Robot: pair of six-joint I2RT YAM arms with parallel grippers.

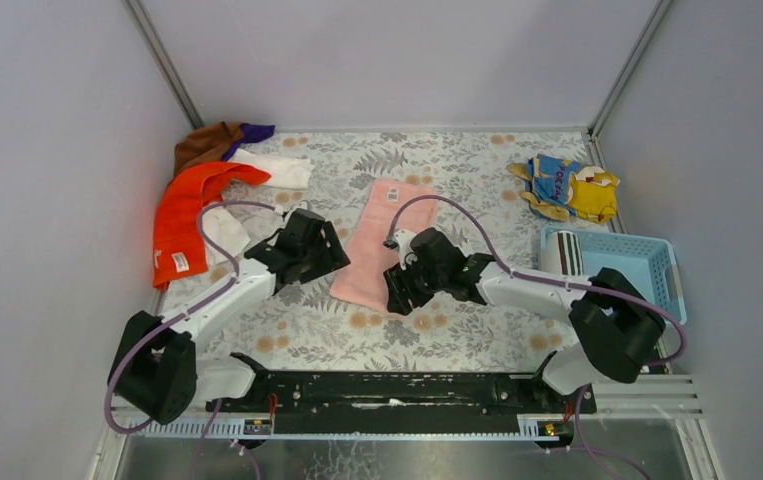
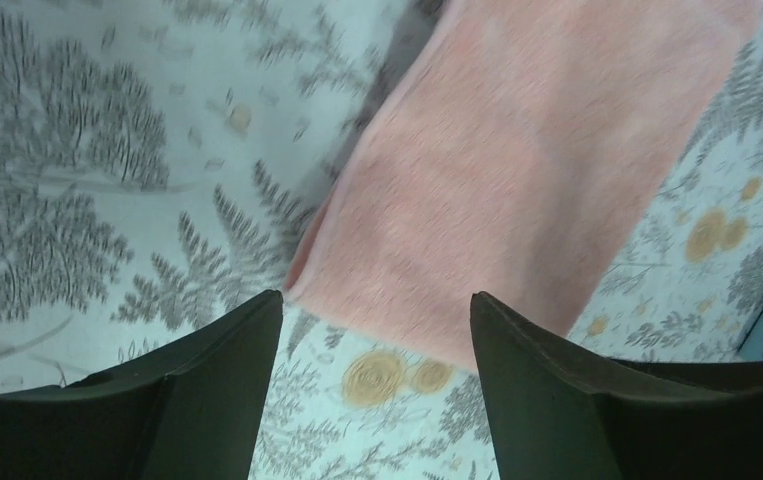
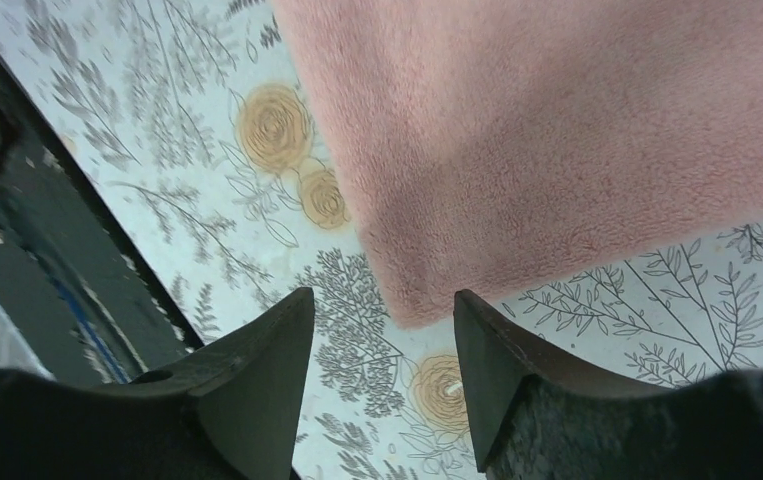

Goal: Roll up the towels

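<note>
A pink towel [image 1: 375, 238] lies spread as a long strip on the patterned table, slanting toward the upper right in the top view, with a white label near its far end. Left of it, my left gripper [image 1: 340, 262] stands apart from the cloth; in the left wrist view its fingers [image 2: 225, 375] are open, nothing between them. My right gripper [image 1: 398, 303] is at the towel's near right corner. In the right wrist view a towel corner [image 3: 412, 300] shows just beyond the parted fingers [image 3: 267, 370], with nothing held.
At the far left lie orange [image 1: 179, 215], brown [image 1: 204, 145] and white [image 1: 282, 170] cloths. A blue basket [image 1: 662, 250] with a rolled striped towel [image 1: 563, 254] stands at the right; behind it lies a blue and yellow cloth [image 1: 563, 187]. The table's back middle is free.
</note>
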